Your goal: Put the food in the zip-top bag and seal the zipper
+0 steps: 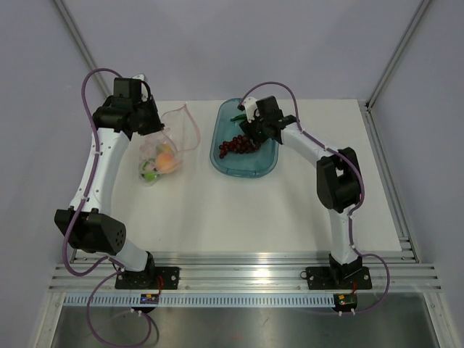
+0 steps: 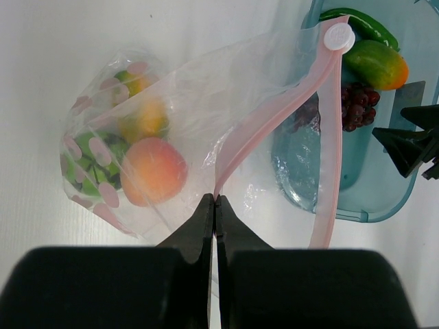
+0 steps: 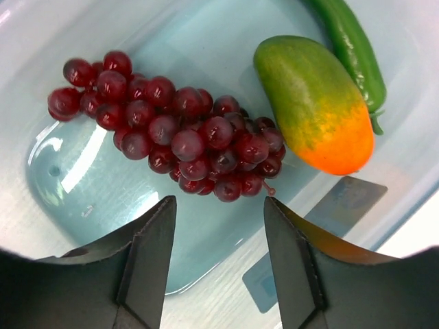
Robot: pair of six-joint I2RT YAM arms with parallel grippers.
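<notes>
The clear zip top bag [image 2: 195, 130] with a pink zipper edge lies with its mouth spread apart. Inside it are a peach [image 2: 154, 171] and some green and yellow food. My left gripper is shut on the bag's pink rim. A blue tray [image 1: 243, 167] holds a bunch of dark red grapes [image 3: 195, 140], a green-orange mango [image 3: 312, 103] and a green chili pepper [image 3: 353, 51]. Over this tray, my right gripper is open just short of the grapes' near side, with nothing between its fingers.
The bag's white slider [image 2: 339, 37] sits at the far corner of its mouth. In the top view the bag lies left of the tray, with a bare strip of white table [image 1: 199, 203] between. The table's front half is clear.
</notes>
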